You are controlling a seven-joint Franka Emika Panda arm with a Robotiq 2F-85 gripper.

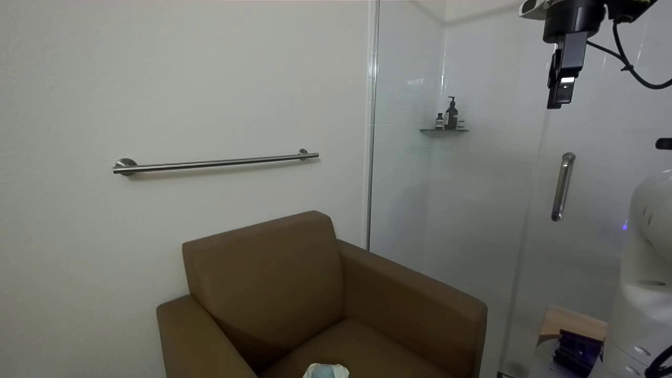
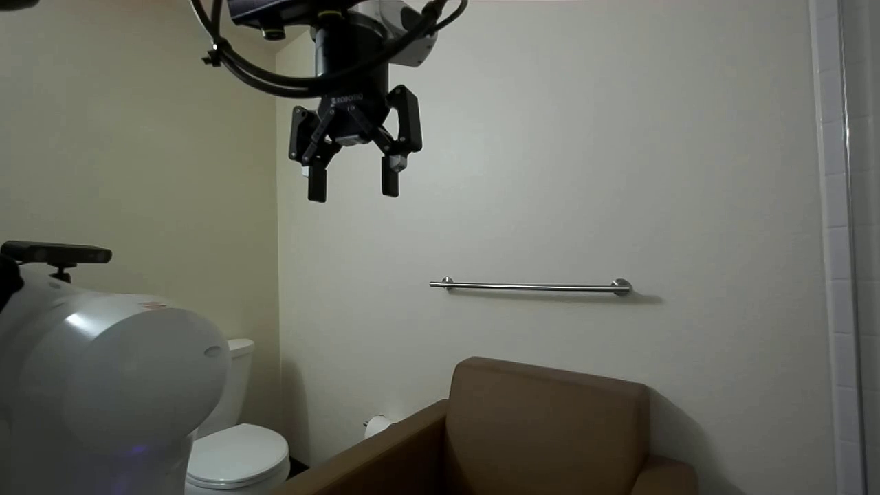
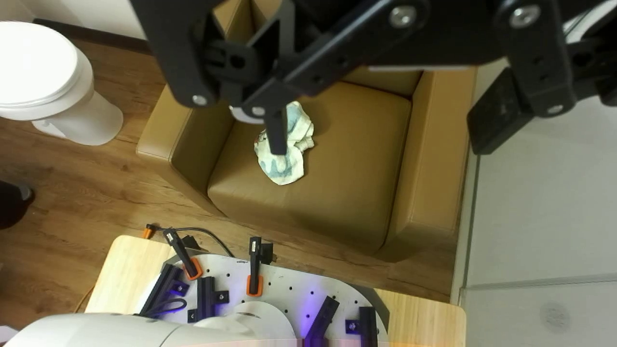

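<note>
High above the armchair hangs my gripper, open, with its two fingers pointing down and only air between them. In the wrist view those fingers stand wide apart, seen from above the seat. A crumpled white and light-blue cloth lies on the left part of the brown seat, partly hidden behind one finger. Only the top of this cloth shows at the bottom edge of exterior view 1. On the wall behind the armchair runs a bare metal towel bar.
A glass shower door with a metal handle is right of the armchair. The toilet stands to its left. The robot's base plate, with clamps, lies in front of the seat. Open air surrounds the gripper.
</note>
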